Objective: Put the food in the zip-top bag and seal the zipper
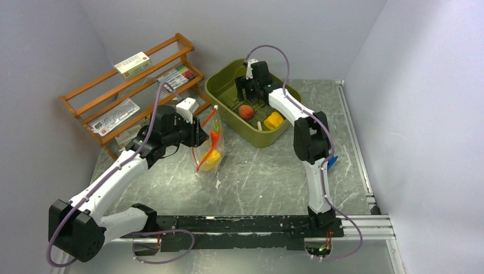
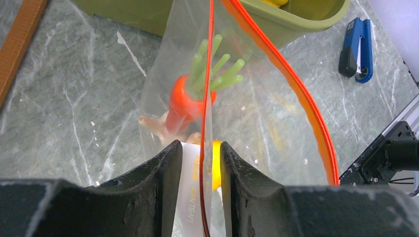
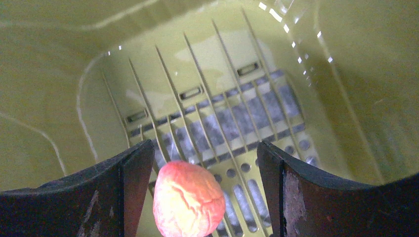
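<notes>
The zip bag stands near the table's middle, holding a carrot, a yellow item and something pale. My left gripper is at its orange-edged mouth, fingers parted around the near edge; whether they grip it is unclear. My right gripper is open inside the green bin, above a round reddish food. A yellow food and a small pale piece also lie in the bin.
A wooden rack with boxes stands at back left. A blue stapler lies right of the bin, partly hidden by the right arm. The front table is mostly clear.
</notes>
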